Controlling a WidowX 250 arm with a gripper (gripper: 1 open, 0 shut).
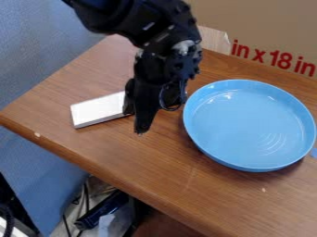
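Observation:
The black gripper (pixel 151 109) hangs over the wooden table, pointing down, just left of a light blue plate (pixel 247 125). A white rectangular bar (pixel 96 109) lies on the table behind and to the left of the gripper, partly hidden by it. I cannot tell whether the fingers are open or shut, or whether anything is between them.
The wooden table (pixel 173 190) has bare room at the front and back left. A cardboard box (pixel 272 28) stands behind it. Past the table's left edge are a blue-grey surface (pixel 44 65) and some dark clutter below.

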